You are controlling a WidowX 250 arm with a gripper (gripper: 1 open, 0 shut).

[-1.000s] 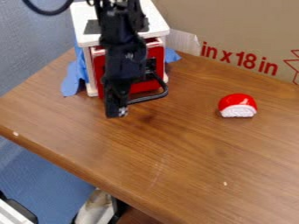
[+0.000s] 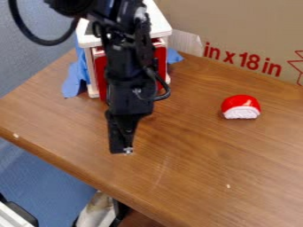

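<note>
My black arm reaches down from the top, and its gripper (image 2: 122,146) hangs low over the left part of the wooden table, in front of a white box with red panels (image 2: 99,73). The arm hides much of that box. Whether the fingers are open or shut is too small and dark to tell. A red, rounded object with a white lower face (image 2: 240,105) rests on the right side of the table.
A blue cloth (image 2: 73,78) lies beside the white-and-red box. A cardboard panel (image 2: 243,35) stands along the back. The table's left edge drops toward a blue surface. The front and middle of the tabletop are clear.
The gripper has moved down in the view, toward the table's front, away from the white-and-red box. The red object on the right has not moved.
</note>
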